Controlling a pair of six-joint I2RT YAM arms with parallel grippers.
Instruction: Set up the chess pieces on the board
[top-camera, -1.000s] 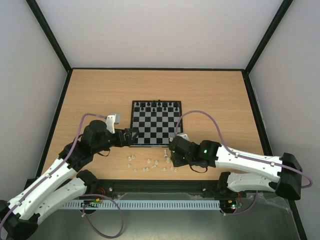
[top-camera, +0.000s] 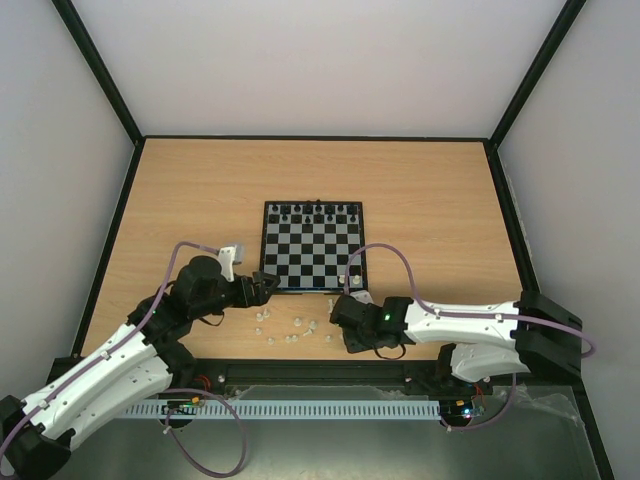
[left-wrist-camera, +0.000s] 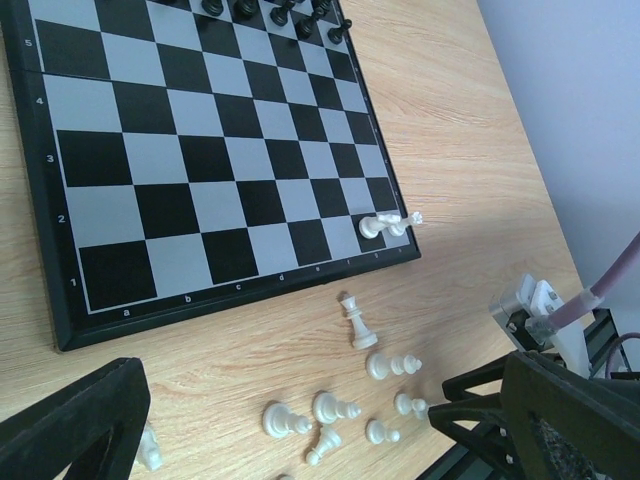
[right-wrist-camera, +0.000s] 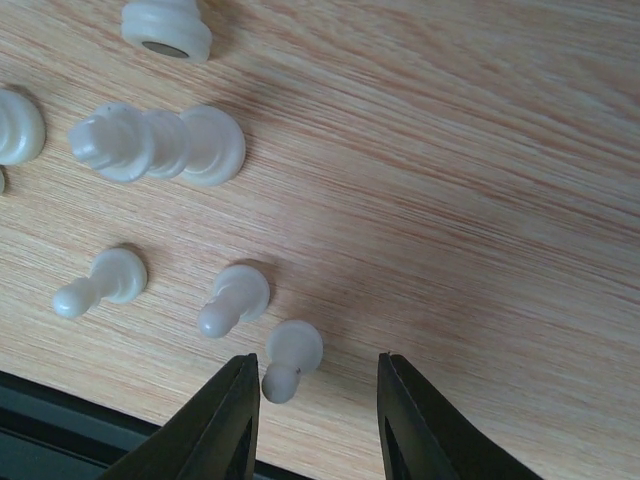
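Note:
The chessboard (top-camera: 313, 248) has black pieces (top-camera: 308, 208) along its far side. White pieces (left-wrist-camera: 374, 227) stand at its near right corner. Loose white pieces lie in front, including a rook-like piece (left-wrist-camera: 358, 322) and a pawn (left-wrist-camera: 282, 420). My left gripper (top-camera: 274, 283) is open near the board's front left; loose white pieces show on the table between its wide fingers. Over the loose pieces, my right gripper has its fingers apart. A white pawn (right-wrist-camera: 294, 345) lies just ahead of the gap, near the left finger (right-wrist-camera: 235, 405). Other pawns (right-wrist-camera: 240, 295) lie farther left.
A larger white piece (right-wrist-camera: 165, 145) lies beyond the pawns in the right wrist view. The table's dark front edge (right-wrist-camera: 60, 420) runs close by the pawns. Bare wood (top-camera: 430, 220) spreads right of the board.
My right arm has shifted left and toward the front of the table. A white piece now shows at the board's near right corner, where the arm was. My left arm moved down and slightly toward the front.

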